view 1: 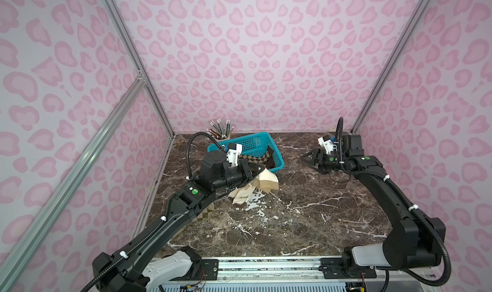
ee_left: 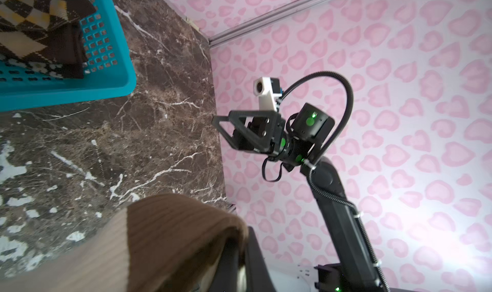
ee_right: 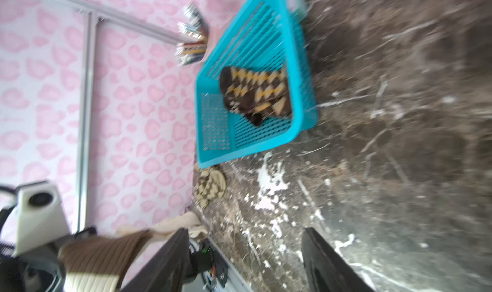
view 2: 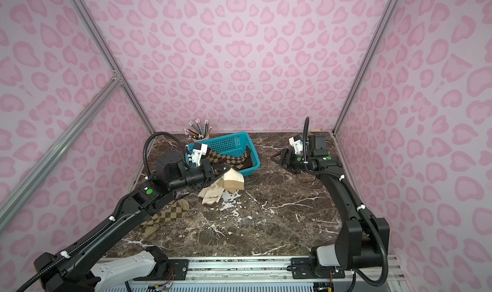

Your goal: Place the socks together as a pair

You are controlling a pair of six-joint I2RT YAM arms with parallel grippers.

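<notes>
A cream sock with a tan top [view 1: 267, 180] hangs from my left gripper [view 1: 256, 169], which is shut on it in front of the basket; its pale lower part [view 2: 211, 193] reaches toward the table. In the left wrist view the tan fabric [ee_left: 174, 230] covers the fingertips. A checkered brown sock [view 2: 163, 219] lies on the table at the front left, partly behind my left arm. More checkered brown socks [view 2: 230, 159] lie in the blue basket. My right gripper [view 1: 306, 157] is raised at the basket's right, its fingers apart with nothing seen between them.
The blue basket [view 2: 255, 157] stands at the back, with a pen holder [view 1: 223, 136] behind its left end. The marble table [view 1: 328, 210] is clear at the front right, apart from white speckles near the middle.
</notes>
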